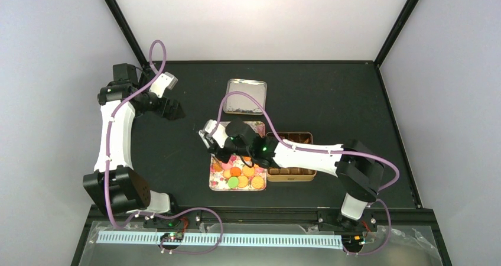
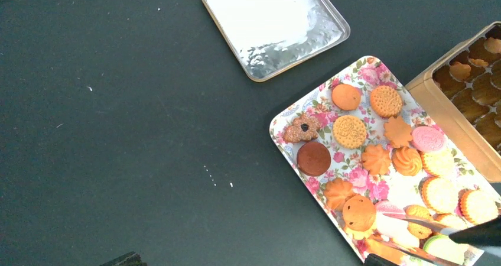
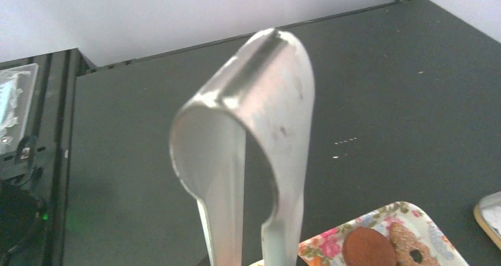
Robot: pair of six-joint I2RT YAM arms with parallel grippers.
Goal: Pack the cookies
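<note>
Assorted round and flower-shaped cookies lie on a floral tray (image 2: 283, 127) at the table's middle. To its right is a brown compartment box (image 1: 290, 178) with a few small orange cookies (image 2: 460, 71) at its far end. Metal tongs (image 3: 283, 94) are held in my right gripper (image 1: 223, 153), whose own fingers are mostly hidden. In the left wrist view the tong arms are apart over the cookies near the tray's front; I cannot tell whether they touch any. Off to the left, my left gripper (image 1: 175, 110) is open and empty.
A shallow, empty silver tray (image 1: 244, 97) sits behind the floral tray. The right arm crosses over the brown box and hides part of it. Bare black table lies left of the tray and at the far right.
</note>
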